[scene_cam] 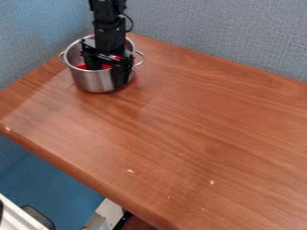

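A steel pot (90, 78) with two side handles stands on the wooden table (204, 135) at the upper left, near the far left corner. My black gripper (106, 63) reaches down from the top over and into the pot, covering much of its right half. Something red (82, 66) shows inside the pot, partly hidden by the gripper. Whether the fingers are open, shut or holding the red thing is hard to make out.
Grey padded walls border the table at the back and left. The middle and right of the tabletop are clear. Pale objects and a dark strip sit below the table edge at the bottom left.
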